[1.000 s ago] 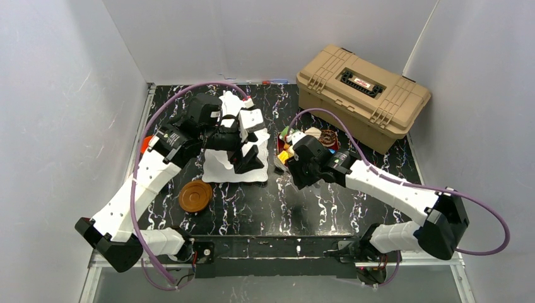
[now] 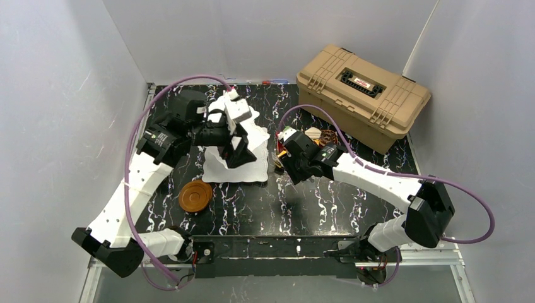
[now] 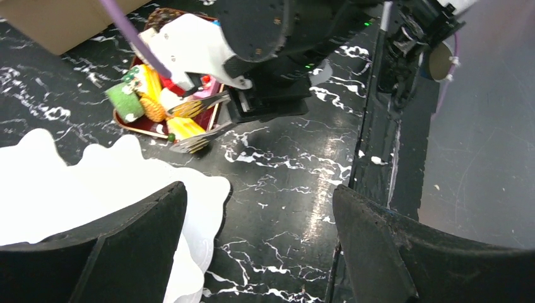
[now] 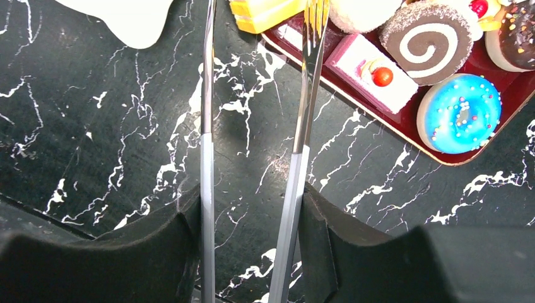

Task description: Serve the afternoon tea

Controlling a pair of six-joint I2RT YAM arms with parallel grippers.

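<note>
My right gripper is shut on metal tongs [image 4: 208,177], whose two arms stand spread apart. Their tips [image 3: 189,144] are beside the corner of a dark red tray [image 4: 392,125], with a yellow cake piece [image 3: 183,128] between them. Whether the tips touch it, I cannot tell. Also in the tray are a pink cake [image 4: 372,72], a chocolate roll [image 4: 429,41], a blue doughnut [image 4: 464,113] and a green piece [image 3: 125,101]. Over the white scalloped plate stand [image 2: 235,172], my left gripper [image 2: 236,154] hangs open and empty.
A large tan case [image 2: 363,88] fills the back right, close behind the tray. At the front left lies a round brown disc [image 2: 195,196]. The front middle of the black marbled table [image 2: 296,214] is clear.
My right gripper has shifted slightly left with the tongs. The left gripper has moved a little left and toward the back, still above the white stand; its arm now covers an orange thing at the left.
</note>
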